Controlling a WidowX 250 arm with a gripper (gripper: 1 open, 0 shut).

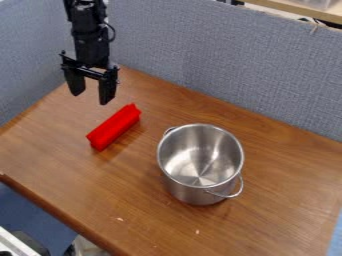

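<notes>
My black gripper (pixel 91 82) hangs open over the back left of the wooden table, its two fingers spread and nothing visible between them. Below and to its right a red elongated block (pixel 114 127) lies diagonally on the tabletop. A steel pot (pixel 201 165) with wire handles stands upright to the right of the block, apart from it, and looks empty.
The wooden table (pixel 134 210) has clear room at the front left and on the right. Grey padded walls (pixel 227 65) border it at the back and left. A pale shelf edge shows at the top right.
</notes>
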